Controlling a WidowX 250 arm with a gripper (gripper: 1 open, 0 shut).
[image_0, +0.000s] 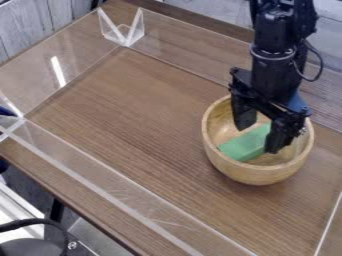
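A round wooden bowl (257, 170) sits on the brown table at the right, with a green object (243, 147) lying inside it. My black gripper (265, 118) hangs over the bowl, its fingers open and spread toward the bowl's left and right, reaching down to about rim height near the green object, which it partly hides. Whether the fingertips touch anything is unclear. A blue object (297, 105) shows behind the arm, mostly hidden.
The wooden table (120, 120) is clear across the middle and left. A clear plastic piece (122, 28) stands at the upper left. A black cable (34, 225) lies off the table's lower-left edge.
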